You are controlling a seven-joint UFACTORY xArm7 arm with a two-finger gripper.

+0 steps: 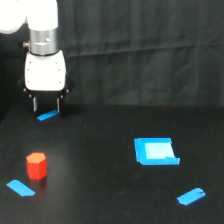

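Note:
My gripper (46, 108) hangs at the upper left, pointing down, its two dark fingers spread apart with nothing visible between them. Just below and behind the fingertips, a flat blue piece (47, 115) lies on the dark table; whether the fingers touch the table cannot be told. Nearer the camera on the left stands a red block (37, 159) with a six-sided outline. On the right lies a blue-edged, shallow tray-like thing (140, 146) with a white middle.
Another flat blue piece (20, 187) lies at the lower left, near the red block. A further blue piece (191, 196) is at the lower right. The middle of the black table (100, 170) is clear. A dark curtain (140, 50) hangs behind.

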